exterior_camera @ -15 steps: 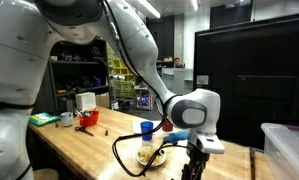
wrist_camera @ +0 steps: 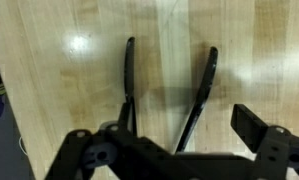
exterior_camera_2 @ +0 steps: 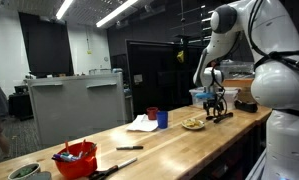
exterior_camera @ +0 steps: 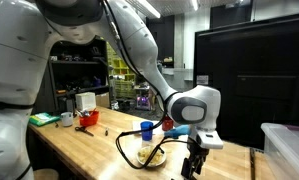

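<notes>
In the wrist view, two slim dark utensil-like objects lie on the wooden table: a left one (wrist_camera: 129,70), nearly straight, and a right one (wrist_camera: 203,88), slanted. Their lower ends are hidden behind my gripper. It is open, its black fingers well apart, with both dark objects showing in the space between them and nothing held. Exterior view 1 has the gripper (exterior_camera: 193,162) pointing down low over the near end of the table; in exterior view 2 the gripper (exterior_camera_2: 218,113) is small, at the table's far right.
A plate of yellowish pieces (exterior_camera_2: 193,125), a blue cup (exterior_camera_2: 162,119), a red cup (exterior_camera_2: 152,113) and a white cloth (exterior_camera_2: 142,124) stand nearby. Toward the other end are a red basket (exterior_camera_2: 77,165) and dark tools (exterior_camera_2: 129,148). A clear bin (exterior_camera: 286,150) sits at the right.
The gripper has turned slightly and seems a little higher in exterior view 1, its cable shifting with it. Cups and plate stay where they were.
</notes>
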